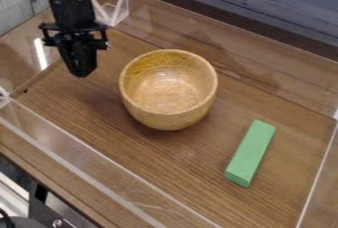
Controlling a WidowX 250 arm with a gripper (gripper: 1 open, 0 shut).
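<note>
The gripper [75,56] of the dark robot arm hangs over the left side of the wooden table, left of a large yellow bowl [168,89]. It looks shut, with nothing visible between its fingers, though its tips are small and dark in this view. The bowl stands upright and looks empty. A green rectangular block [250,154] lies at the lower right, apart from the bowl.
The wooden table [145,168] has bare room in front of the bowl and along the back right. Raised rims [282,23] border the work area at the back and sides.
</note>
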